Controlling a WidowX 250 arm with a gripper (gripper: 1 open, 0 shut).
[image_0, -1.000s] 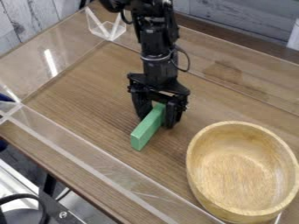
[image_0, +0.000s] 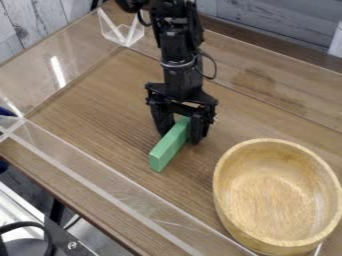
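A green elongated block (image_0: 166, 150) lies diagonally on the wooden table near the middle of the camera view. The black robot gripper (image_0: 181, 122) is over its upper end, low at the table, with dark fingers around that end. Whether the fingers are closed on the block is hard to tell, as the dark parts blend together.
A large light wooden bowl (image_0: 267, 195) fills the lower right. A small clear plastic object (image_0: 120, 30) stands at the upper left. Dark cables (image_0: 27, 230) sit at the lower left corner. The left side of the wooden table (image_0: 80, 110) is otherwise clear.
The gripper has shifted very slightly; the green block lies in nearly the same place.
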